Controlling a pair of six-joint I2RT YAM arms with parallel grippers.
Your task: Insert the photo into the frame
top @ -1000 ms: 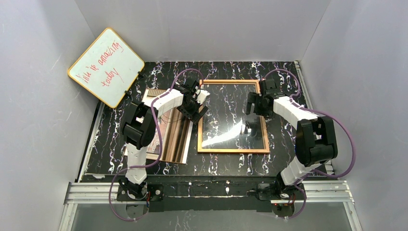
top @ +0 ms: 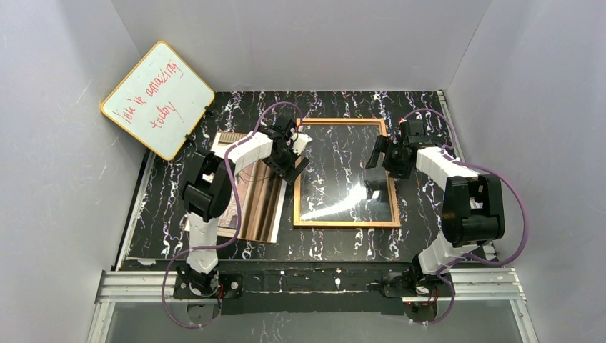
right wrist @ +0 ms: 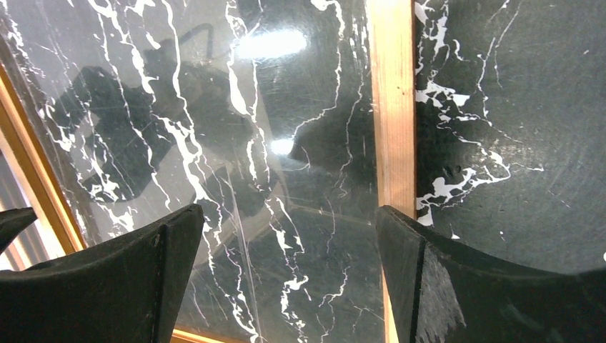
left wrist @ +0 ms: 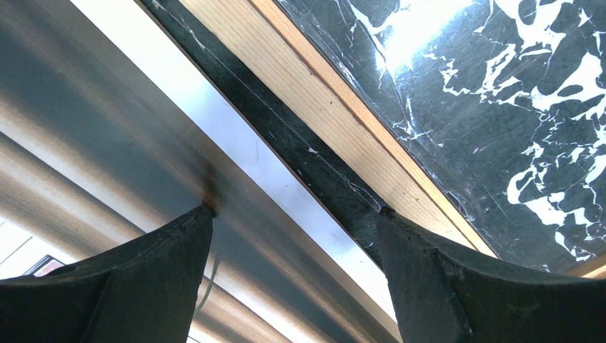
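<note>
The wooden frame lies flat in the middle of the table, its clear pane showing the dark marble beneath. To its left lies the photo, a brown striped print with a white border, partly covered by the left arm. My left gripper stands open above the photo's right border and the frame's left bar, a narrow dark gap between the two. Over the frame's right side hangs my right gripper, open, with its right finger by the right wooden bar. Nothing is between either gripper's fingers.
A whiteboard with red handwriting leans at the back left. Grey walls enclose the table on the left, back and right. Bare marble shows in front of the frame.
My right gripper has shifted to the right over the frame's right bar. The left arm, photo and frame stay in place.
</note>
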